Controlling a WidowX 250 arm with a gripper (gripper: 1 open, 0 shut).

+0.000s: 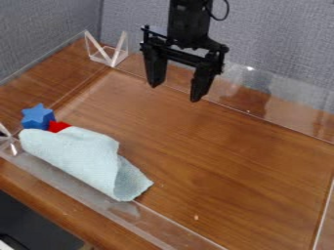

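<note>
My black gripper (178,78) hangs from the top centre over the back of the wooden table, its two fingers wide apart with nothing between them. At the left front a pale, light-blue cloth (85,161) lies crumpled. Behind it sit a blue star-shaped object (37,116) and a red object (59,126), partly hidden by the cloth.
A clear plastic bracket (104,52) stands at the back left. Clear plastic walls edge the table (222,176) at back and front left. The middle and right of the tabletop are clear.
</note>
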